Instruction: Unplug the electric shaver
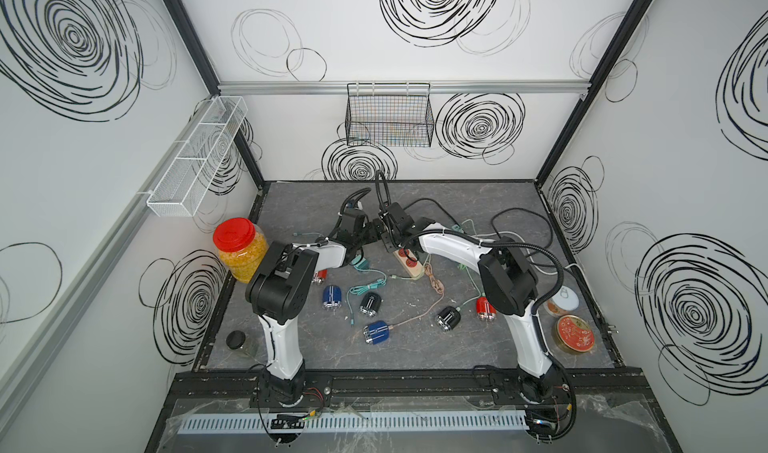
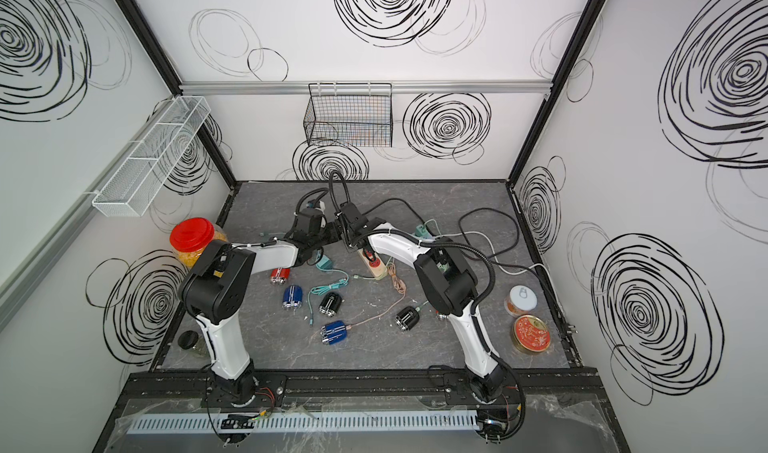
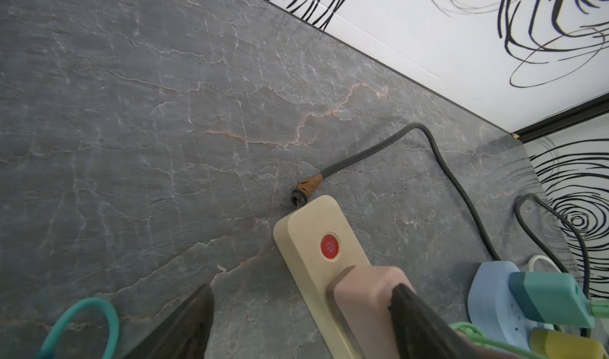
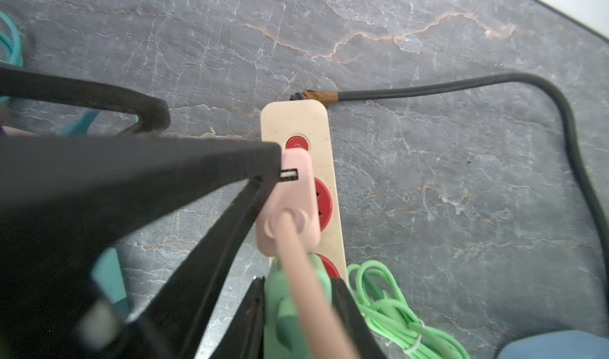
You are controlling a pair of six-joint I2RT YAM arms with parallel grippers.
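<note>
The beige power strip (image 3: 298,244) carries a pink charger (image 4: 288,194) with a pink cable. My left gripper stands open low at the strip, its blurred right finger against the pink charger. My right gripper is over the strip, a green plug (image 4: 279,298) between its fingertips; whether it grips it is unclear. Black gripper parts cover much of the right wrist view's left side. Several shaver heads, blue (image 1: 331,296), black (image 1: 369,304) and red (image 1: 485,309), lie on the table.
Another socket block (image 3: 491,298) with plugs sits right of the strip. Coiled green cable (image 4: 406,321) lies beside it. A large yellow jar (image 1: 240,253) stands left, cans (image 1: 574,333) right. A wire basket (image 1: 389,117) hangs at the back.
</note>
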